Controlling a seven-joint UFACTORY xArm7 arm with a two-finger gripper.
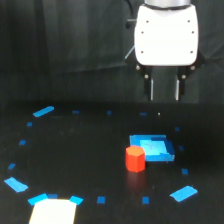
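The gripper (165,87) hangs at the upper right below a white housing (166,35), its two thin fingers apart with nothing visible between them. It is high above a red hexagonal block (135,159) standing on the black table. Just behind the block, slightly right, is a blue square tray (164,154) with lighter blue inside; the block hides part of its front left.
A cream object (53,211) is cut off at the lower left edge. Blue tape strips (183,193) and small blue marks lie around the black table (85,160). The middle left is clear.
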